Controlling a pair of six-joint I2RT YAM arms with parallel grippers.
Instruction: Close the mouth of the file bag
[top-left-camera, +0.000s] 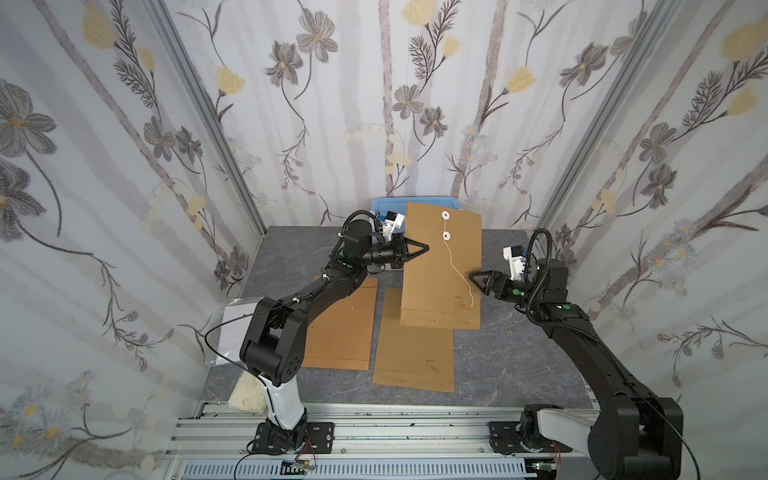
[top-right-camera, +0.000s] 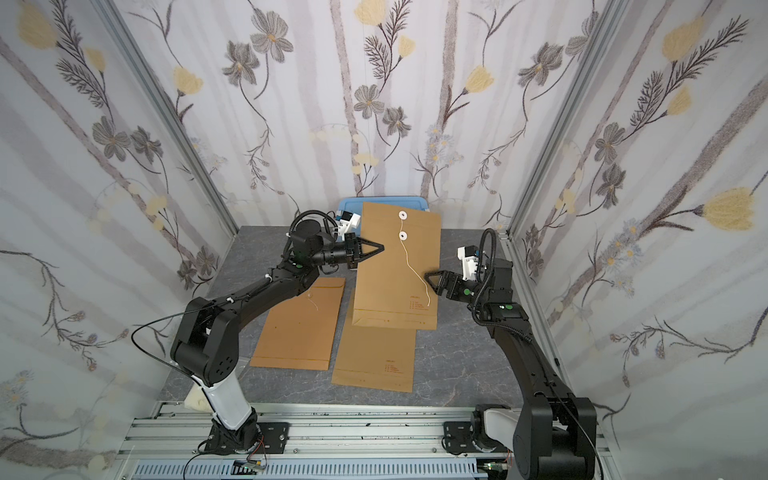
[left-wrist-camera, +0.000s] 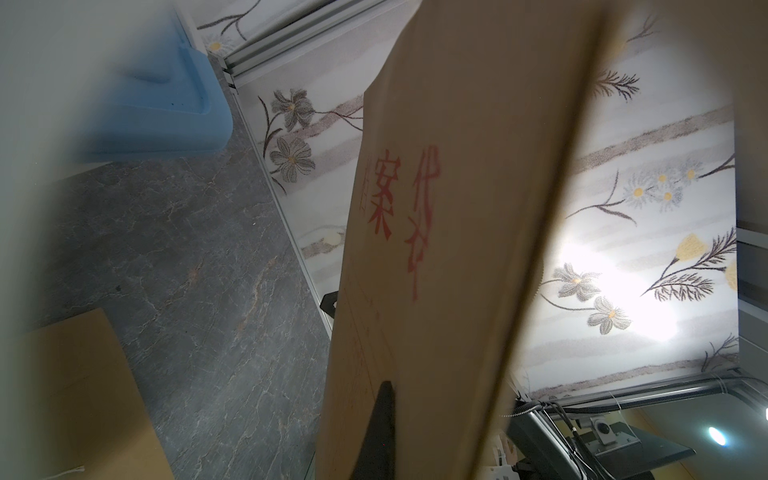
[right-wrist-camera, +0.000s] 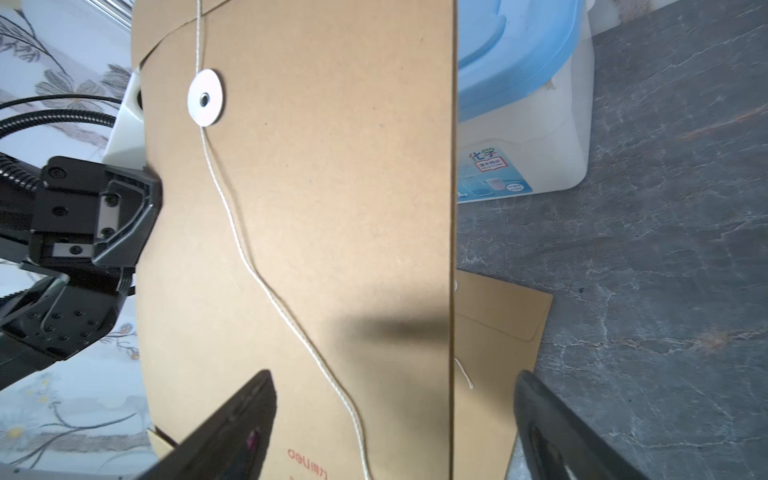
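Observation:
A brown file bag (top-left-camera: 440, 276) is held up off the table, its front showing two white buttons. In the right wrist view the folded flap (right-wrist-camera: 164, 24) shows at the upper left; a white string (right-wrist-camera: 276, 300) runs from it past the lower button (right-wrist-camera: 205, 97) and hangs loose down the front. My left gripper (top-left-camera: 426, 249) is shut on the bag's left edge. Spread at the right edge, my right gripper is open, with that edge between its blurred fingers in view; contact cannot be told.
Two more brown file bags lie flat on the grey table, one at the left (top-left-camera: 340, 332) and one below the raised bag (top-left-camera: 413, 360). Behind it stands a bin with a blue lid (right-wrist-camera: 520, 56). Table surface to the right (top-left-camera: 528, 360) is clear.

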